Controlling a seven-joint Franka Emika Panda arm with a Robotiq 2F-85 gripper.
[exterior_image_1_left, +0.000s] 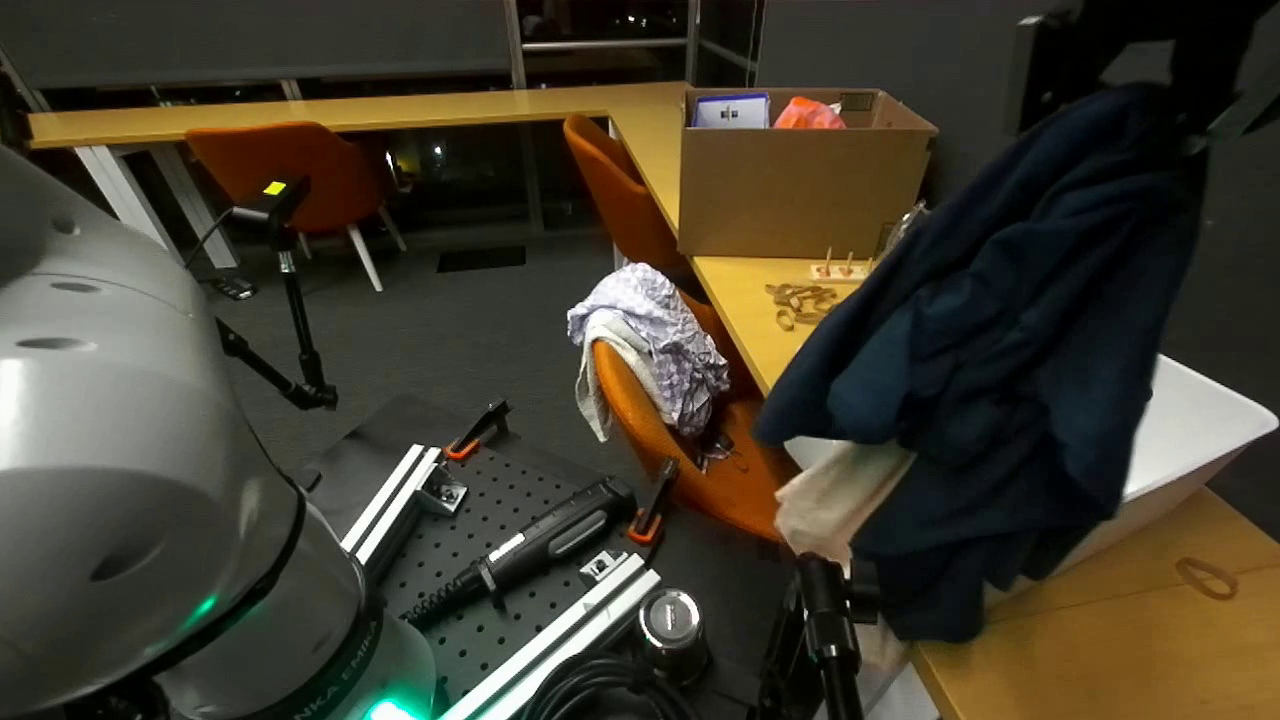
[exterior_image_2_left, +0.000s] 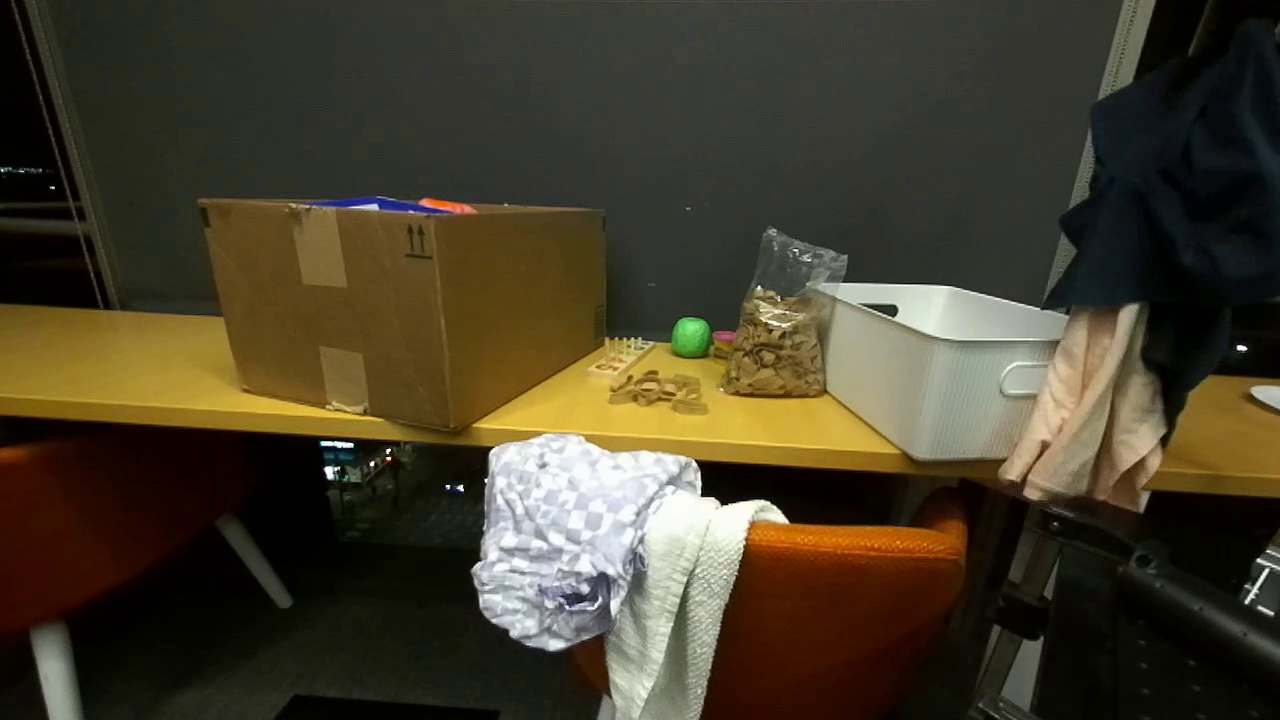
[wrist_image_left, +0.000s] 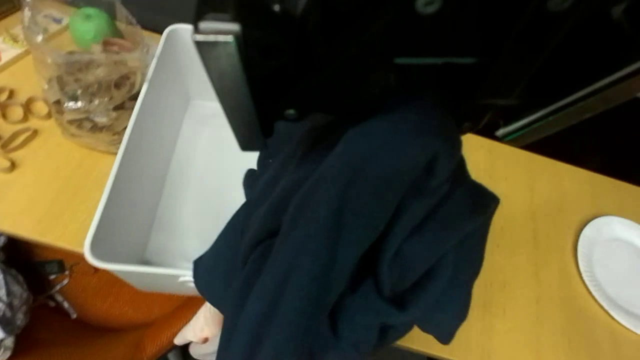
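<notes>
A dark navy cloth (exterior_image_1_left: 996, 336) hangs in folds below my gripper (exterior_image_1_left: 1182, 120), which is shut on it, though the cloth hides the fingertips. In the wrist view the navy cloth (wrist_image_left: 360, 234) covers one end of the white bin (wrist_image_left: 186, 180) and part of the desk; the visible bin floor is bare. A pale pinkish cloth (exterior_image_2_left: 1086, 402) dangles below the navy one, in front of the bin's end; whether the two are joined I cannot tell. From the second exterior view, the white bin (exterior_image_2_left: 930, 372) stands upright on the desk.
An orange chair (exterior_image_2_left: 840, 612) bears a checkered cloth (exterior_image_2_left: 576, 528) and a white towel (exterior_image_2_left: 678, 600). On the desk are a bag of brown bands (exterior_image_2_left: 774, 342), a green ball (exterior_image_2_left: 690, 337) and a large cardboard box (exterior_image_2_left: 516, 312). A paper plate (wrist_image_left: 615, 270) lies right of the bin.
</notes>
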